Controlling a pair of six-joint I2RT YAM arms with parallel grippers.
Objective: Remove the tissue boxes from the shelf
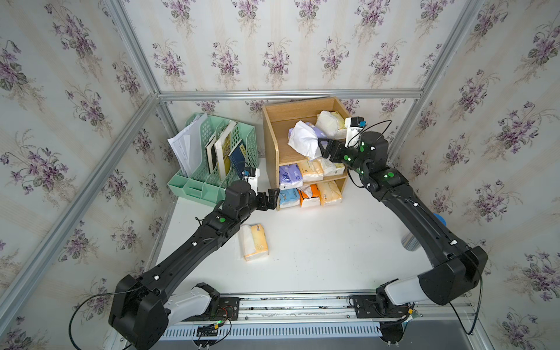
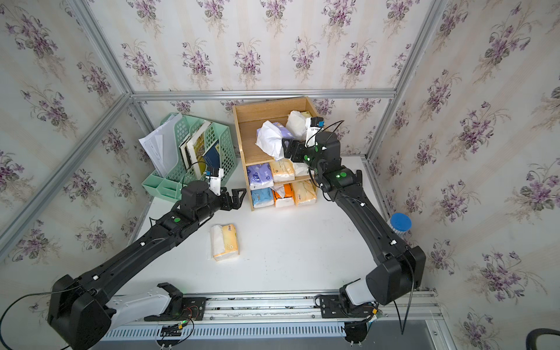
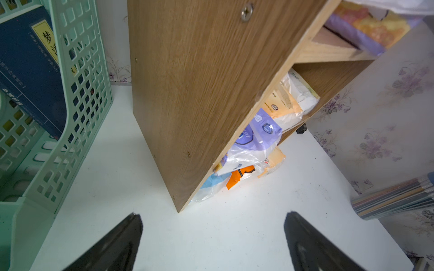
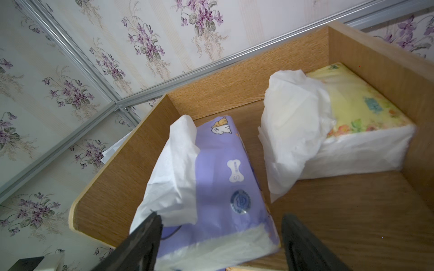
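On the shelf's top level, a purple tissue pack (image 4: 221, 180) lies with a white tissue (image 4: 176, 180) draped over its left side. To its right sits a yellow floral pack (image 4: 361, 103) with another tissue hanging from it. My right gripper (image 1: 327, 150) is at the purple pack's front end, open, its fingers (image 4: 140, 244) on either side of that end. My left gripper (image 1: 273, 199) stands open and empty before the shelf's lower left edge. Lower levels hold several packs, among them a purple one (image 1: 290, 175), a blue one (image 1: 288, 197) and an orange one (image 1: 309, 196).
A yellow-white pack (image 1: 254, 241) lies on the table at front left. Left of the wooden shelf (image 3: 189, 90) stands a green basket (image 1: 195, 189) with books and papers. A blue-topped cylinder (image 2: 400, 222) stands at right. The table's middle (image 1: 332, 250) is clear.
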